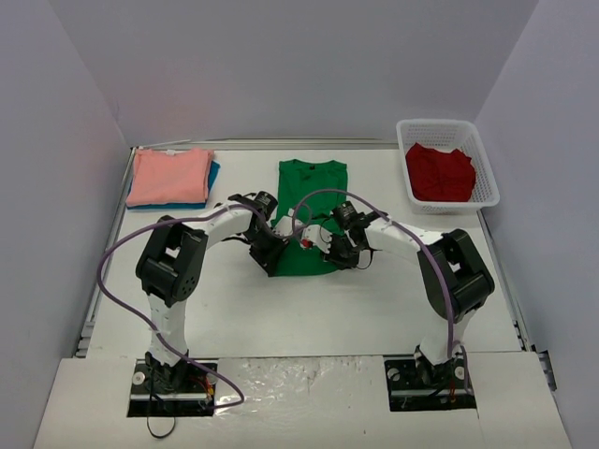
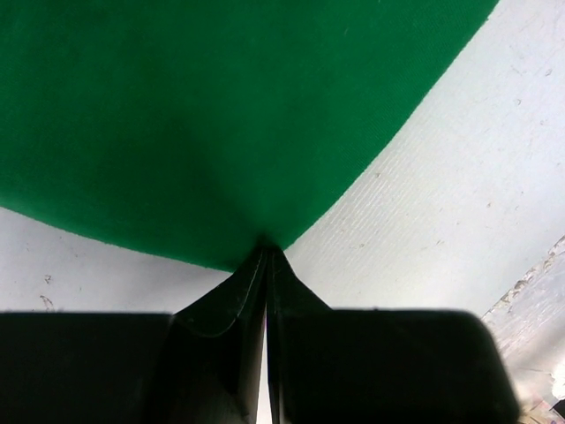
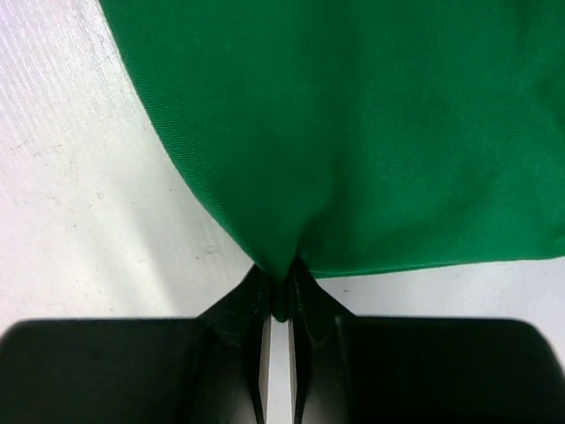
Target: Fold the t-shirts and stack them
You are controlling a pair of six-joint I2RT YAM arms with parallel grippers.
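A green t-shirt (image 1: 309, 265) lies in the middle of the table, its long sides running away from me and its near edge between my two arms. In the left wrist view, one corner of the green cloth (image 2: 221, 132) lies at the tips of my left gripper, which is shut on nothing. My right gripper is shut on the other near corner; the cloth (image 3: 353, 132) bunches between its fingers, and a small tip of it pokes out below. From above, both arms hide the shirt's near corners.
At the back left, a folded salmon shirt (image 1: 170, 178) lies on a blue one (image 1: 213, 173). A white basket (image 1: 491, 192) at the back right holds a red cloth (image 1: 440, 174). The table's front (image 1: 299, 323) is clear.
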